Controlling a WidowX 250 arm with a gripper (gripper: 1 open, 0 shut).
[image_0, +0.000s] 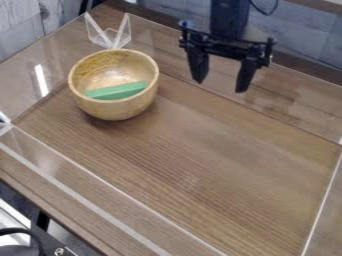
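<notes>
My gripper (223, 62) hangs over the back of the wooden table, right of a yellow bowl (114, 70), its two dark fingers apart and pointing down, with nothing seen between them. Inside the bowl lies a green stick-like object (118, 90).
The middle and front of the table (207, 170) are clear. A clear plastic piece (110, 30) is at the back left. Black cable (20, 240) shows at the lower left corner.
</notes>
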